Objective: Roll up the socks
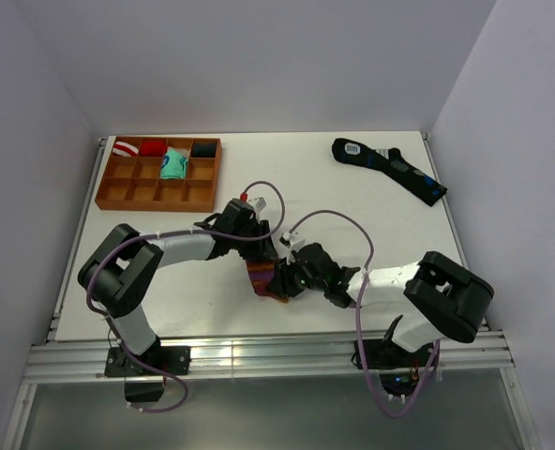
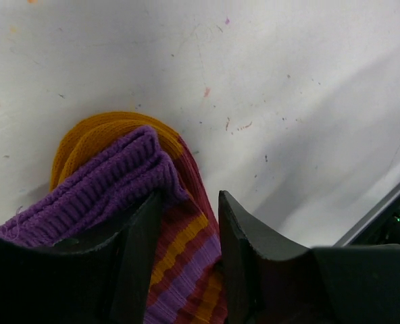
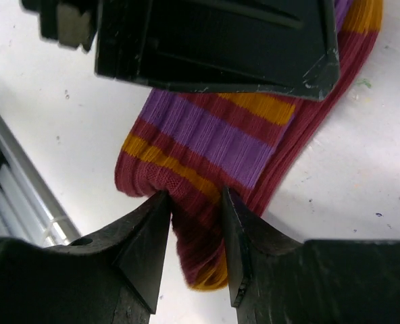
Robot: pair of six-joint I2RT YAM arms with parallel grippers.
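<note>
A striped sock (image 1: 259,274) in purple, maroon and orange lies at the front middle of the table, partly hidden under both grippers. In the left wrist view its purple ribbed cuff lies over an orange edge, and my left gripper stands part open over it, fingers either side of the striped fabric. In the right wrist view my right gripper is shut on the bunched lower end of the sock, near the front edge. The other gripper's dark body covers the sock's upper part in that view.
A wooden divided box (image 1: 122,195) with several rolled socks stands at the back left. A black sock pair (image 1: 390,167) lies at the back right. The right and left parts of the white tabletop (image 1: 390,225) are mostly clear. The front rail is close to the grippers.
</note>
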